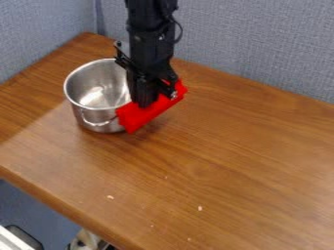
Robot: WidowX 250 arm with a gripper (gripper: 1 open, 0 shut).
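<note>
A steel pot [94,86] stands on the wooden table at the left. My black gripper [148,90] reaches down from the top at the pot's right side, over a red block [146,113] that lies tilted against the pot's front right wall. The fingertips are mostly hidden behind or against the red block, so whether they hold it does not show clearly.
The wooden table [241,166] is clear to the right and in front. A grey padded wall [261,49] runs along the back. The table's front left edge drops to a dark floor.
</note>
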